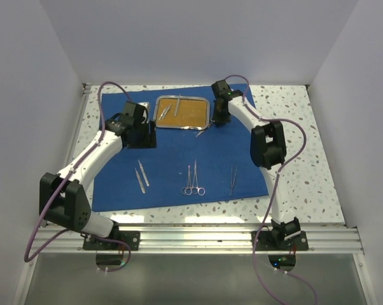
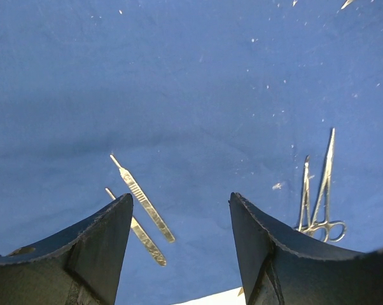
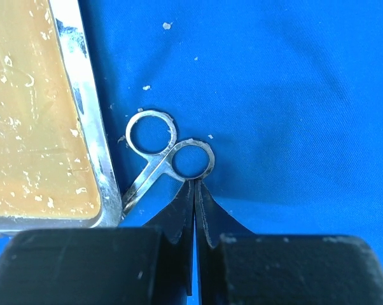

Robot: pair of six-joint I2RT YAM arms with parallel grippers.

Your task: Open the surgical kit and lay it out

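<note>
The metal tray [image 1: 209,114] lies near the back of the blue cloth [image 1: 134,184], with several slim instruments [image 1: 166,112] in it. By its front right corner rest ring-handled scissors [image 3: 152,166]; in the right wrist view their blades run out of sight past the tray rim. My right gripper is shut, its tips at the edge of one handle ring, nothing showing between them. Over the cloth's left part my left gripper stands open and empty. Two knife handles [image 2: 146,203] lie below it in its wrist view.
Toward the cloth's front lie two ring-handled instruments [image 1: 193,184] side by side and tweezers [image 1: 233,181] farther right. The middle of the cloth is clear. Speckled tabletop [image 1: 299,171] is bare on the right.
</note>
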